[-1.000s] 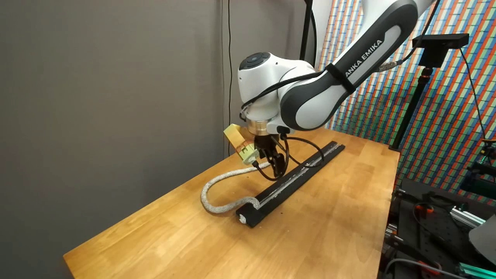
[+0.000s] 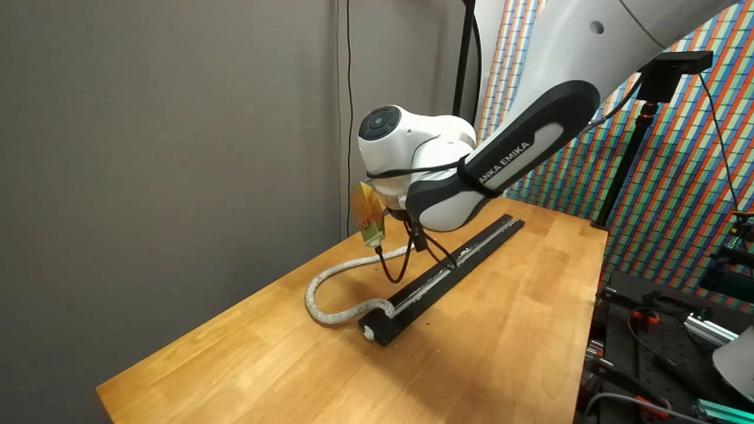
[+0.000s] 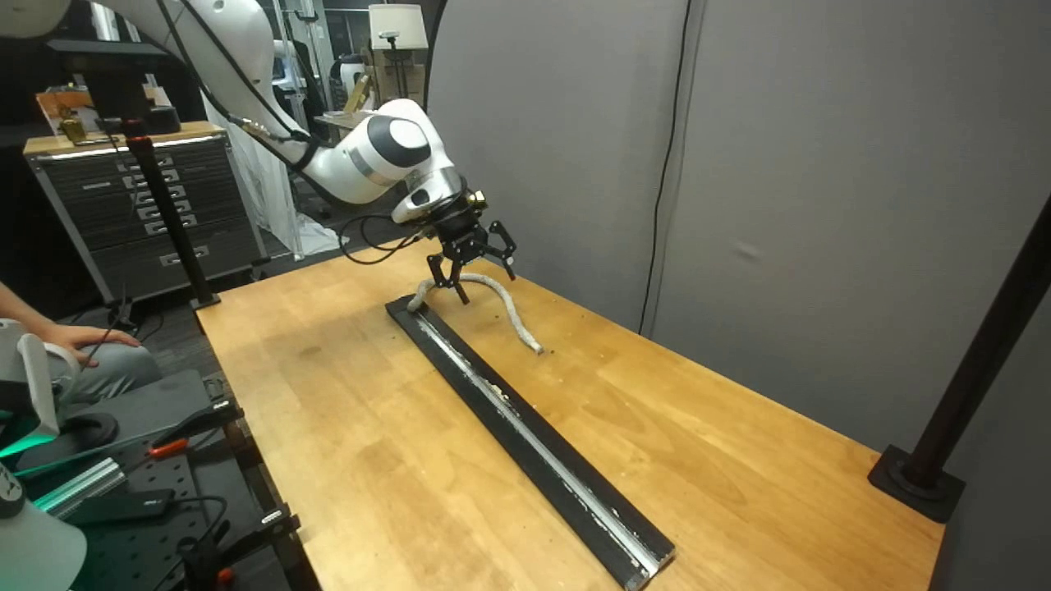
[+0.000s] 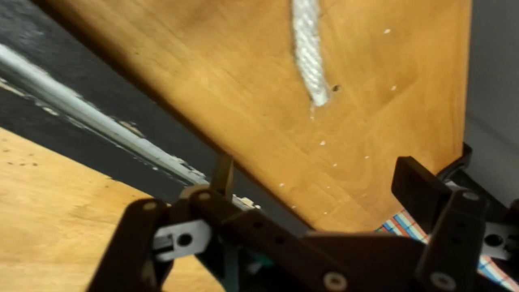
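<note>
A grey-white rope [image 2: 326, 282] lies curved on the wooden table; one end sits at the near end of a black grooved strip [image 2: 417, 297], where a bit of rope shows at the strip's tip. The rope's free end [image 4: 316, 90] rests on bare wood, visible in the wrist view, apart from the fingers. My gripper [image 3: 489, 286] hangs above the rope in the second exterior view, its fingers [image 4: 414, 187] spread wide with nothing between them. In the wrist view the left finger stands over the strip [image 4: 73, 97]. The first exterior view mostly hides the gripper behind the arm.
A grey wall [image 3: 788, 217] runs along the table's back edge. A black post [image 3: 970, 364] stands on the table's far corner. Most of the wooden table [image 3: 345, 453] is bare on either side of the strip.
In the first exterior view the hand has tilted and the forearm has dropped lower, with the fingers swinging away behind the arm. The rope and strip look unmoved.
</note>
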